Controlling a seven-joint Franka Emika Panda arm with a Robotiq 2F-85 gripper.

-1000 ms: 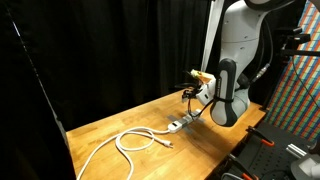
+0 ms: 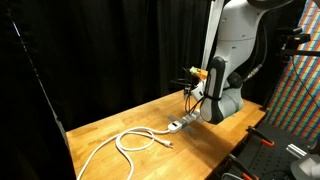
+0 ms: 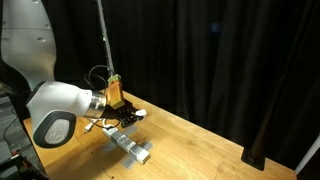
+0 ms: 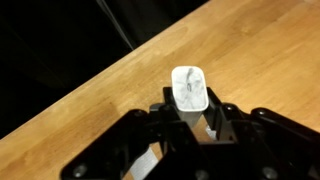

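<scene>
A small white block-like piece (image 4: 188,84) stands up between the fingertips of my gripper, which is shut on it. In the second exterior view the same white piece (image 3: 139,113) pokes out at the tip of the gripper (image 3: 129,115), above the wooden table. Below it lies a white power strip (image 3: 130,148) with grey tape at its sides. In the first exterior view the strip (image 2: 183,123) sits just under and left of the gripper (image 2: 190,95). Too little shows to tell exactly what the white piece is.
A white cord (image 2: 122,143) loops over the table's left part, with a plug (image 2: 163,142) lying in front of the strip. Black curtains (image 3: 210,60) stand behind the table. Its right half in the second exterior view is bare wood.
The wrist has tilted and shifted slightly over the power strip. The strip, cord and plug lie where they were.
</scene>
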